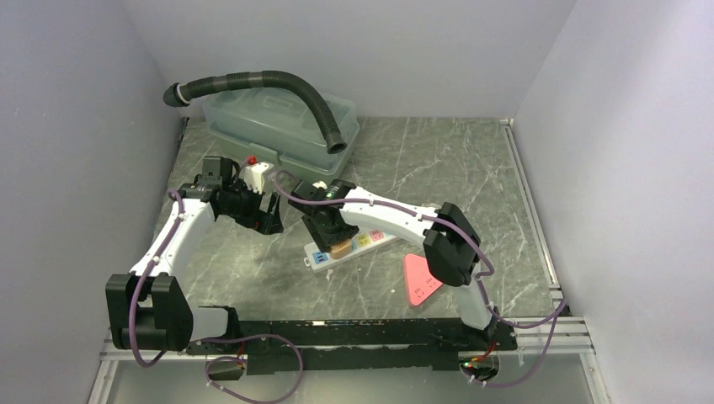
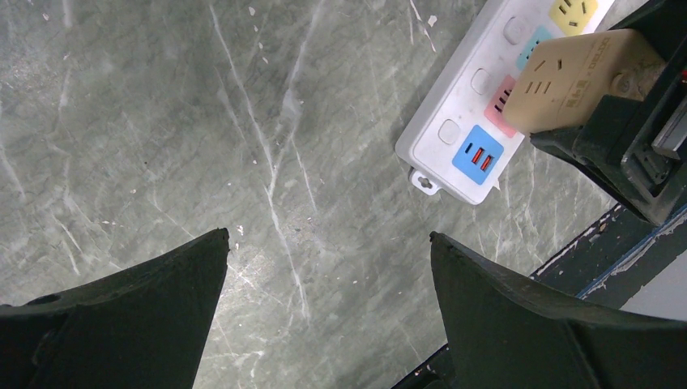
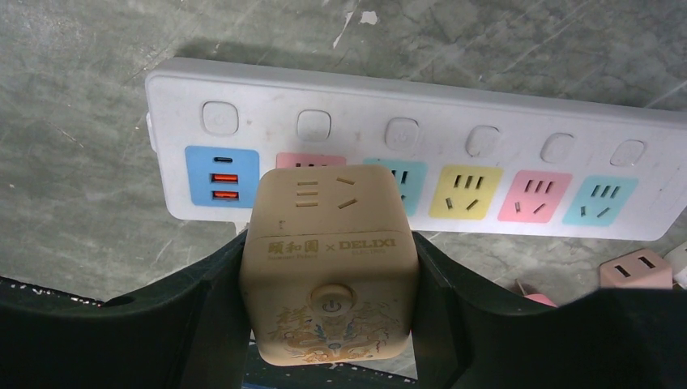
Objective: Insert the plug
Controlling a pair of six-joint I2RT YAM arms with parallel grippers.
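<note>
The tan block-shaped plug (image 3: 332, 251) has slots and a round button on its outer faces. My right gripper is shut on it from both sides. Under it lies the white power strip (image 3: 243, 89). The plug covers most of the strip's pink socket (image 3: 292, 160) beside the blue USB panel (image 3: 223, 176), plus part of the teal one. The left wrist view shows the plug (image 2: 559, 85) over that pink socket; whether its pins are in is hidden. Left of the strip, my left gripper (image 1: 274, 220) stands open and empty.
A pink triangular socket block (image 1: 419, 279) lies right of the strip. At the back stands a translucent lidded box (image 1: 282, 126), with a black hose (image 1: 278, 80) hanging above it. Bare grey table lies between the left gripper and the strip.
</note>
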